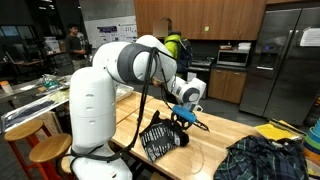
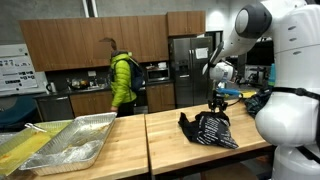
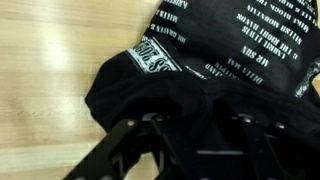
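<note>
A black shirt with white print [image 1: 165,140] lies crumpled on the wooden table, below and around the fingertips of my gripper [image 1: 182,123]. In the wrist view, the shirt [image 3: 240,40] shows rows of white lettering and a white label-like patch, and a dark fold rises by the fingers. Seen from the other side, my gripper [image 2: 218,108] points down at the raised part of the shirt [image 2: 208,128]. Dark fingers against dark cloth make it hard to see how far apart they are or whether fabric is between them.
Another dark patterned cloth [image 1: 265,160] lies at the table's right. Foil trays [image 2: 75,140] stand at one side. A person in a bright green jacket [image 2: 125,75] is behind the table. Bare wood [image 2: 170,150] lies beside the shirt.
</note>
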